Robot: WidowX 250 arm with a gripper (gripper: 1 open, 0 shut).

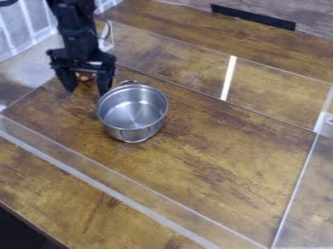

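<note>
My gripper (pixel 84 73) is a dark, open two-fingered tool at the upper left, hanging just above the wooden table, left of and behind a shiny steel pot (pixel 131 113). A small, reddish-brown object lies partly hidden behind its fingers; I cannot tell what it is. The pot stands upright and looks empty, with a handle at its back.
The wooden table (pixel 221 185) is broadly clear to the right and front. Thin pale or clear strips run across it, and a white tape mark (pixel 229 78) lies behind the pot on the right. A dark slot sits at the back edge.
</note>
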